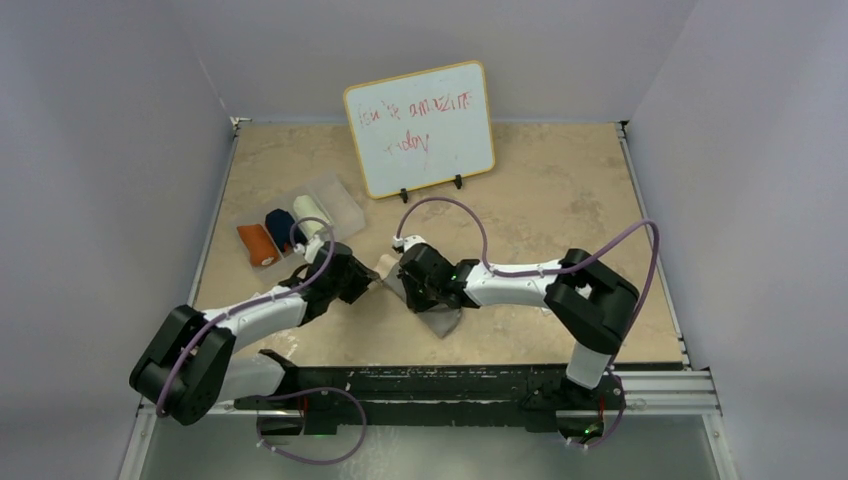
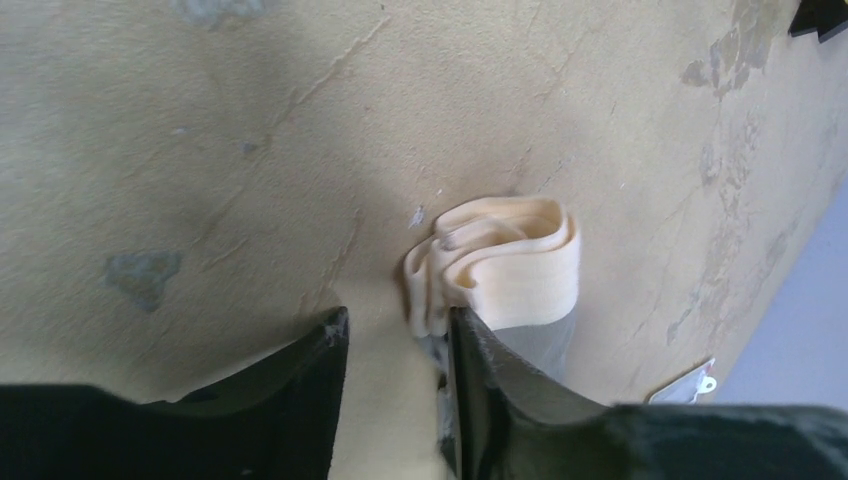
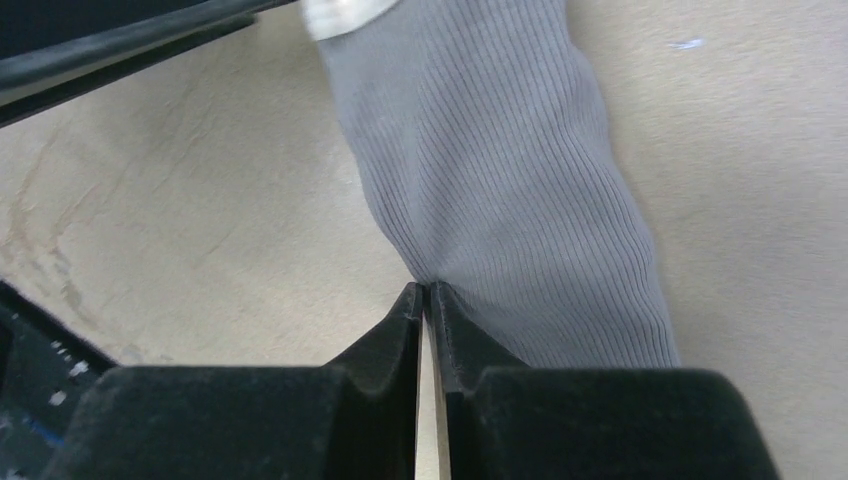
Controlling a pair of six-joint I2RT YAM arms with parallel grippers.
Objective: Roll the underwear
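The grey ribbed underwear (image 1: pixel 440 320) lies on the table, its cream waistband (image 2: pixel 510 275) bunched in folds at the end by my left gripper. That gripper is part open beside the waistband, with nothing clearly held between its fingers. My right gripper is shut on an edge of the grey fabric (image 3: pixel 500 170), which stretches away from the fingertips. In the top view the right arm covers much of the underwear.
A clear bin (image 1: pixel 345 210) with orange, navy and cream rolls stands at the left. A whiteboard (image 1: pixel 420 135) is at the back. A white item (image 2: pixel 678 390) lies to the right, partly hidden in the top view.
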